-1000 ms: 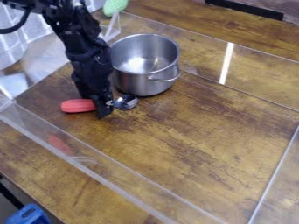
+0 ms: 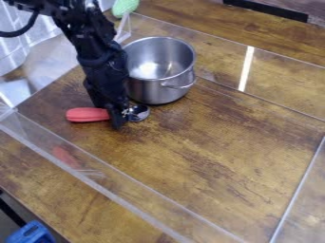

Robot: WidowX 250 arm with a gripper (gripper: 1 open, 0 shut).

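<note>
My black gripper (image 2: pixel 112 114) is low over the wooden table at the left, its fingertips down at a red-handled utensil (image 2: pixel 86 114) lying on the tabletop. A shiny metal piece (image 2: pixel 137 112) shows just right of the fingers, partly hidden by them. Whether the fingers are closed on the utensil is unclear. Directly behind and to the right stands a steel pot (image 2: pixel 162 84) with side handles, close beside the arm.
Clear plastic walls (image 2: pixel 127 195) border the work area in front and at the right. A green object (image 2: pixel 122 7) is at the back left, a blue object (image 2: pixel 32 234) at the front left corner. The table's middle and right are clear.
The gripper and the red-handled utensil have shifted very slightly over the last second; otherwise the scene looks the same.
</note>
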